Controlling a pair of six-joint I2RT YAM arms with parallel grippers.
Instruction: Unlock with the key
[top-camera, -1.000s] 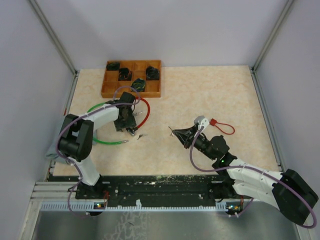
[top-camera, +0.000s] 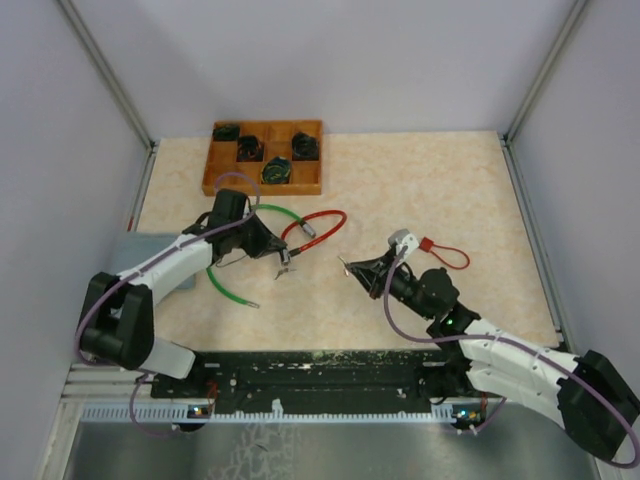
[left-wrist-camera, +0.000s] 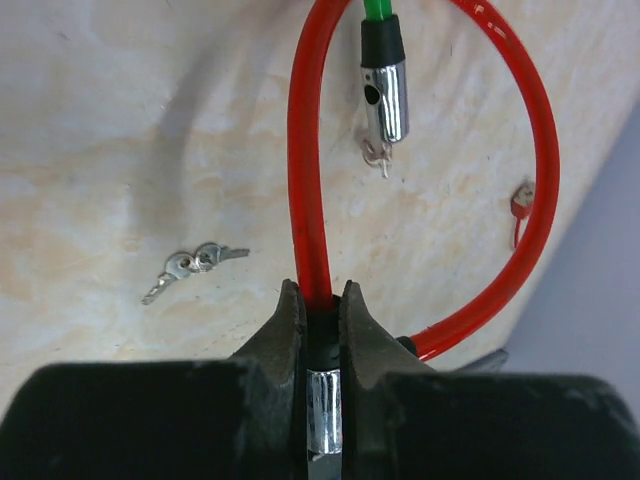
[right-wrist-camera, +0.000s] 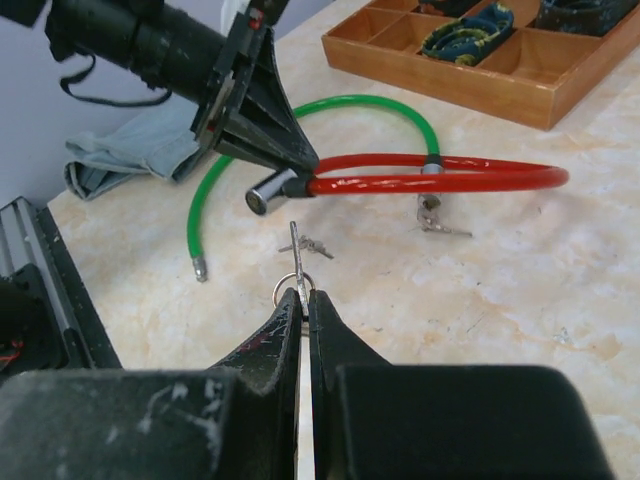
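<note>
My left gripper is shut on the red cable lock (left-wrist-camera: 305, 160), by its black-and-silver lock body, held above the table. A green cable lock (right-wrist-camera: 200, 220) lies behind it, with keys at its silver body (left-wrist-camera: 385, 95). Loose keys (left-wrist-camera: 185, 270) lie on the table near the left gripper. My right gripper is shut on a key (right-wrist-camera: 295, 250) on a ring, held upright to the right of the red lock in the top view.
A wooden compartment tray (top-camera: 262, 185) with dark items stands at the back. Folded blue cloth (right-wrist-camera: 130, 150) lies at the left. A red tag with loop (top-camera: 427, 243) lies to the right. The table's back right is clear.
My left gripper has moved rightward and up with the red lock, toward the right gripper. The right arm has hardly moved.
</note>
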